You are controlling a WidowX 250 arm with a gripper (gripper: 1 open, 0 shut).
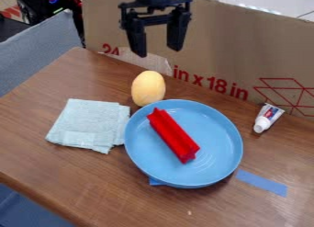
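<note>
My black gripper [157, 39] hangs open at the top centre, in front of the cardboard backdrop, with nothing between its fingers. Below it on the wooden table sits a yellow egg-shaped object [149, 88]. A blue plate [211, 166] holds a red bar [173, 134] lying diagonally across it. A folded pale cloth [86, 122] lies left of the plate, and a white tube [266, 119] lies to the plate's right, near the cardboard.
The cardboard box [227, 47] walls off the back of the table. A grey edge strip [37, 61] runs along the left. Bare wood [86, 185] shows at the front and left; blue tape [262, 183] is stuck at the right.
</note>
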